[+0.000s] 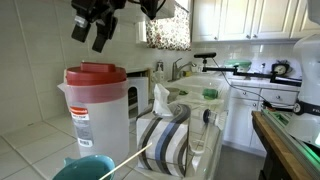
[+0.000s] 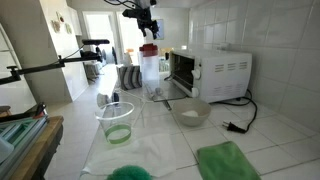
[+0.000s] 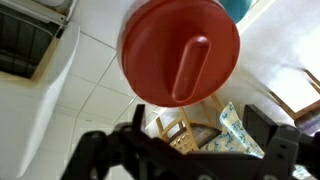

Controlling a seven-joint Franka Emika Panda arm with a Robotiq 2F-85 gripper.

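A clear pitcher (image 1: 100, 120) with a red lid (image 1: 95, 73) stands upright on the tiled counter at the left. My gripper (image 1: 91, 38) hangs just above that lid, pointing down and open, with nothing between its fingers. In the wrist view the round red lid (image 3: 180, 48) and its raised ridge (image 3: 191, 68) lie beyond the gripper, whose fingers stand wide apart. The second exterior view has the pitcher (image 2: 150, 72) at the back, with the gripper (image 2: 140, 22) over it.
A teal cup (image 1: 85, 168) with a wooden stick in it stands before the pitcher. To its right is a striped tissue box (image 1: 163, 140) with a tissue sticking out. A bowl (image 2: 190, 112), clear container (image 2: 117, 122) and green cloth (image 2: 226, 161) lie elsewhere on the counter.
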